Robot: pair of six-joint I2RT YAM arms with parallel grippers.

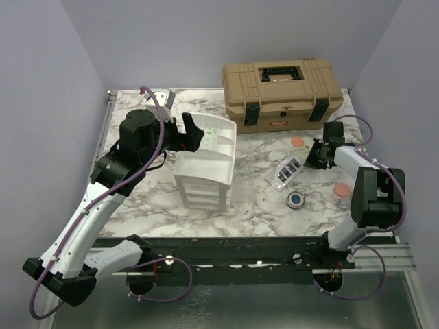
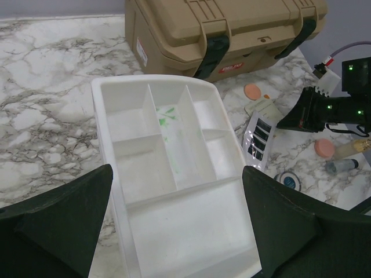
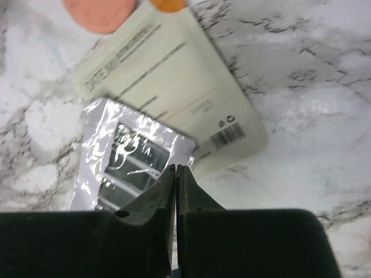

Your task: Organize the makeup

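My left gripper stands open above the white compartment organizer [image 2: 135,165]. In the right wrist view my right gripper has its fingertips close together at the edge of a silver foil packet [image 3: 97,139] with dark windows, which overlaps a beige sachet [image 3: 156,69]; whether it holds anything is unclear. A peach disc [image 3: 98,8] and an orange item [image 3: 167,3] lie above them. A round compact [image 1: 295,200], a pink item [image 2: 324,147] and small bottles [image 2: 342,165] lie to the right.
A tan case [image 1: 281,96] stands along the back behind the organizer and packets. Bare marble [image 1: 254,212] lies between organizer and compact and left of the organizer.
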